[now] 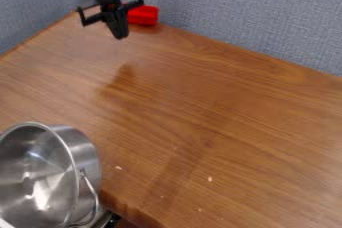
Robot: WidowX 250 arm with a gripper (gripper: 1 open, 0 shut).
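Observation:
The black gripper (118,34) hangs near the back left of the wooden table, just in front of and left of a red object (143,16) lying at the back wall. Its fingertips look close together, with nothing visible between them. The gripper partly hides the red object's left end. A steel pot (40,177) lies on its side at the front left corner.
Grey padded walls (247,12) border the table at the back and left. The wooden table (227,122) is clear across the middle and right.

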